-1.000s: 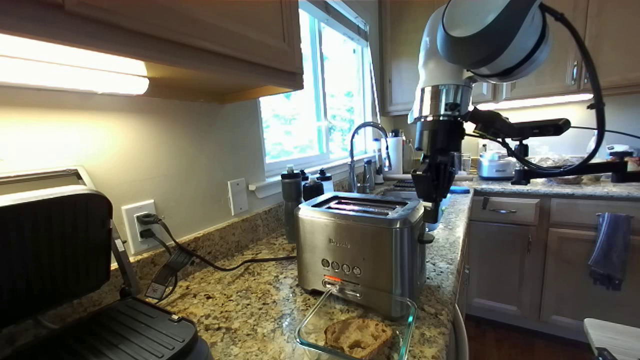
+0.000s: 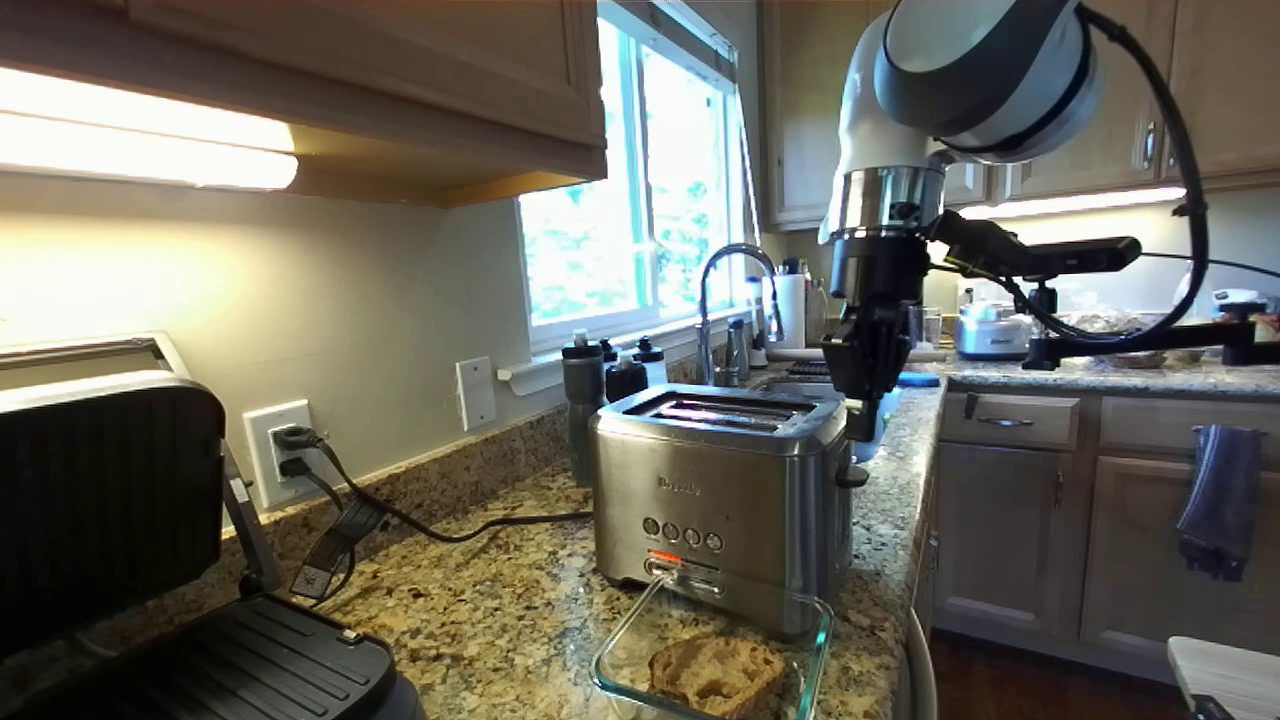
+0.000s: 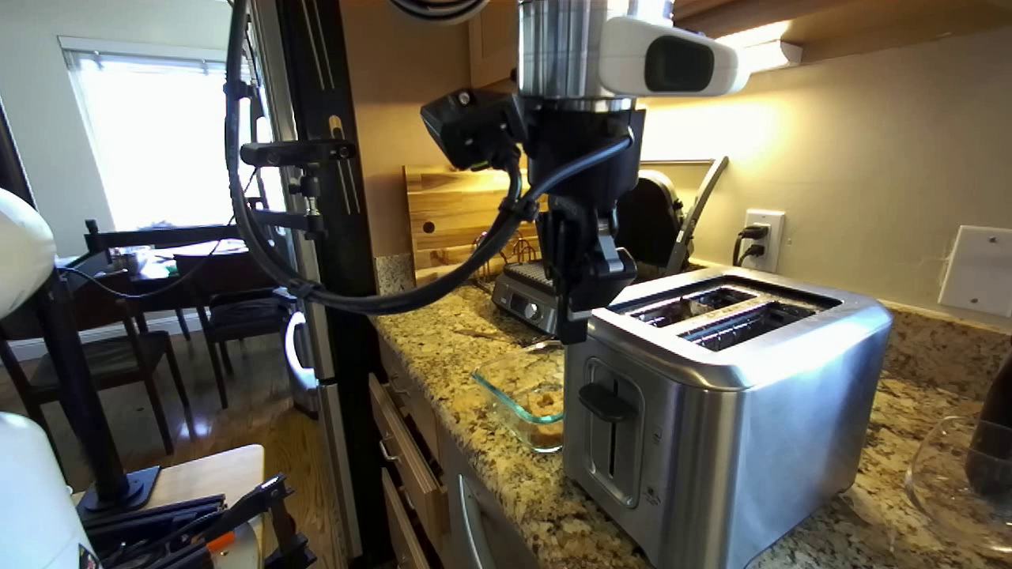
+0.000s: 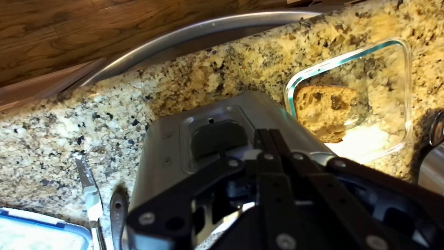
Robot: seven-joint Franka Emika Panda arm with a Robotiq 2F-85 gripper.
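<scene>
A steel two-slot toaster stands on the counter, its black lever raised near the top of its track. My gripper is shut, pointing straight down just above the lever end of the toaster, and nothing shows between its fingers. In the wrist view the fingertips lie beside the lever; whether they touch the toaster cannot be told. A slice of bread rests in a clear glass dish beside the toaster. Both slots look empty from here.
An open black grill stands at the near left in exterior view 1. A knife and a blue-rimmed container lie on the counter past the toaster. The counter's front edge is close to the lever side.
My gripper is slightly lower or shifted by a hair compared with a second ago. The toaster, lever, dish and bread have not moved.
</scene>
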